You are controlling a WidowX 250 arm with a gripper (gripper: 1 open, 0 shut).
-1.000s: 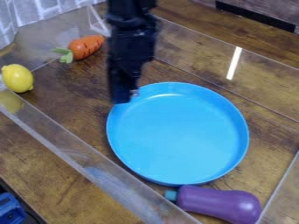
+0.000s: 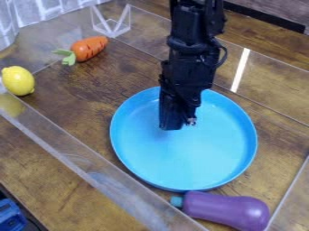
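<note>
The black gripper (image 2: 182,117) reaches down from the top centre over the upper part of a blue plate (image 2: 182,158), its fingertips at or just above the plate. It looks shut, with nothing visible between its fingers. The plate is otherwise bare.
A purple toy eggplant (image 2: 229,209) lies at the front right, below the plate. A yellow lemon (image 2: 18,81) is at the left and an orange carrot (image 2: 87,49) at the back left. Clear low walls border the wooden surface. Bare wood lies left of the plate.
The gripper has moved right and down from the plate's upper left to over the plate. The plate has not moved.
</note>
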